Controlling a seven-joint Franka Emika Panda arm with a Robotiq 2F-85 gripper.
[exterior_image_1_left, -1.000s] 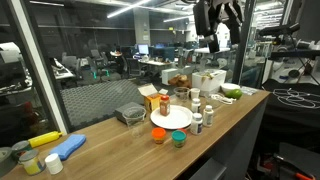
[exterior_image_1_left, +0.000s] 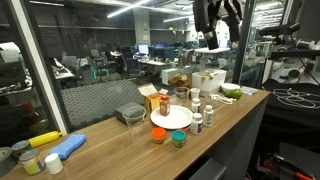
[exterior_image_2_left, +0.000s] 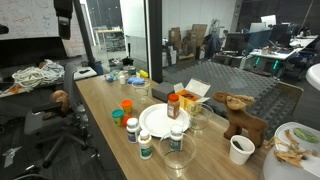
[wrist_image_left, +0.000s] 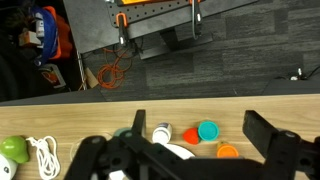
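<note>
My gripper stands open in the wrist view, its two dark fingers (wrist_image_left: 270, 148) wide apart with nothing between them. It looks down over the table's edge and the dark floor. Below in that view lie a teal cup (wrist_image_left: 208, 131), an orange cup (wrist_image_left: 228, 151), a red-orange object (wrist_image_left: 192, 136) and a white-topped bottle (wrist_image_left: 162, 133). A white plate (exterior_image_1_left: 172, 118) sits mid-table, with a red-capped bottle (exterior_image_1_left: 164, 104) at its far side. Several white-capped bottles (exterior_image_2_left: 145, 147) stand by the plate. In exterior view 1 the arm (exterior_image_1_left: 232, 22) is high above the table.
A cardboard box (exterior_image_2_left: 190, 95), a brown plush animal (exterior_image_2_left: 240, 117) and a white cup (exterior_image_2_left: 241, 150) line the glass side. A blue cloth (exterior_image_1_left: 67, 147) lies near the table's other end. Bare wood (exterior_image_1_left: 115, 150) shows between cloth and cups.
In exterior view 1 my arm has shifted slightly upward near the top of the picture. The things on the table have stayed where they were.
</note>
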